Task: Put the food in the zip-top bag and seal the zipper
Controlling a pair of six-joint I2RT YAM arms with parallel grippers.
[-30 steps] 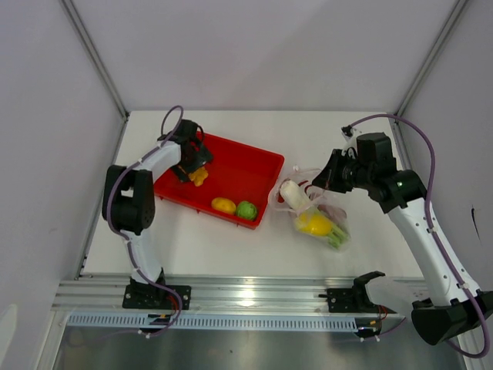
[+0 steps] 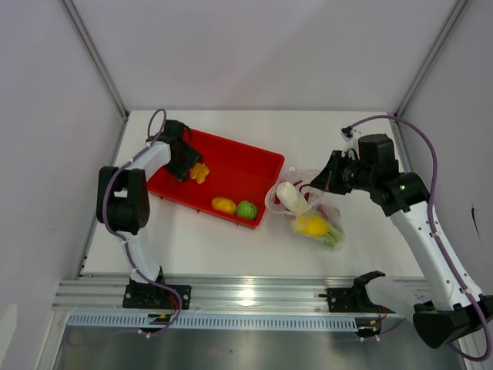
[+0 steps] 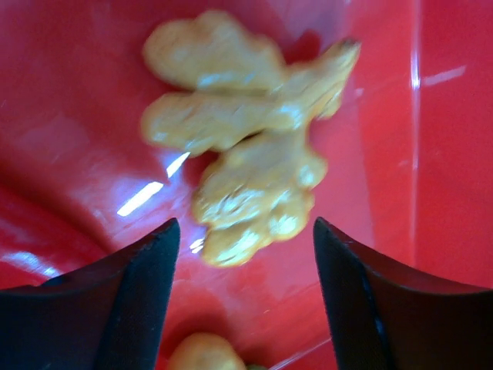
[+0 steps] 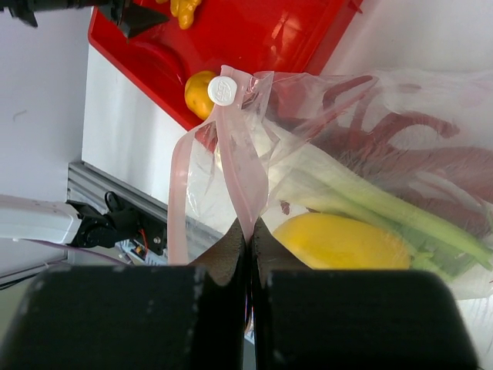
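Note:
My left gripper hangs open over a knobbly ginger root [image 3: 254,193] in the red bin [image 2: 239,166], nothing between its fingers. A yellow fruit [image 2: 223,205] and a green round vegetable [image 2: 246,210] lie at the bin's front. My right gripper is shut on the rim of the clear zip bag [image 4: 400,154], near its pink zipper strip with white slider [image 4: 222,90]. The bag holds a white item [image 2: 291,196], a yellow item [image 4: 339,240] and green stalks [image 4: 454,239].
The white table [image 2: 216,247] is clear in front of the bin and behind it. The bag stands just right of the bin.
My left gripper has moved a little left over the bin since a second ago. The bag and right gripper have shifted slightly.

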